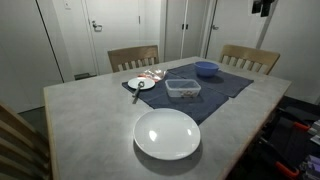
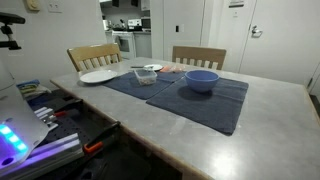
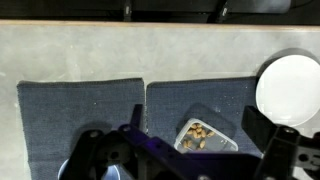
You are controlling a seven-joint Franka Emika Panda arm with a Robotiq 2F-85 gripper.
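Observation:
My gripper hangs high above the table, its two dark fingers spread wide along the bottom of the wrist view with nothing held between them. Below, a clear plastic container (image 1: 184,88) rests on the dark cloth; the wrist view shows small brown pieces in it. A blue bowl (image 2: 202,80) sits on another part of the dark cloth. Closest to exterior view 1 lies a large white plate (image 1: 167,134) on the bare table. A smaller white plate (image 1: 142,84) is farther back, with a dark-handled utensil (image 1: 136,95) beside it.
Near the back edge lies a crumpled, orange-patterned item (image 1: 154,73), hard to make out. Wooden chairs (image 2: 200,59) stand around the table. Bare tabletop (image 1: 85,125) is free at the left in exterior view 1.

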